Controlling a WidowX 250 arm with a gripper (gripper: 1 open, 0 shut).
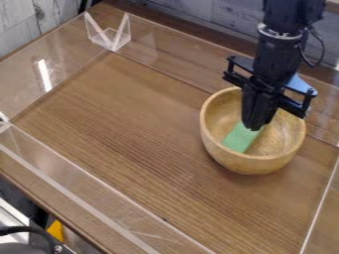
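A wooden bowl (276,151) sits on the right part of the table, with a green object (243,140) lying inside it. My black gripper (264,111) hangs over the bowl's back part, above the green object. It looks shut, with nothing visible between its fingers, though its tips are hard to make out.
A black cable hangs by the gripper at the right. A clear angular holder (109,35) stands at the back left. The left and front of the wooden table (106,129) are clear.
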